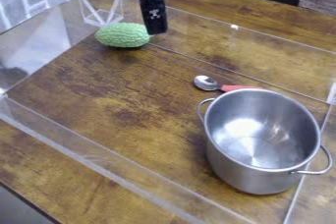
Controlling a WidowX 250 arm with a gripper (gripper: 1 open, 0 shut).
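My black gripper (153,22) hangs at the top of the camera view, raised just beside and above a green bumpy gourd (121,35), which lies on the wooden table at the upper left. Its fingers are hard to make out from this angle, and nothing visible hangs from it. A steel pot (256,149) with two handles stands at the lower right, empty inside. Behind it lies a spoon (206,83) with a red handle.
Clear plastic walls border the work area on the wooden table (105,110). The middle and left of the table are otherwise bare. A grey wall with white lines shows beyond the table at the upper left.
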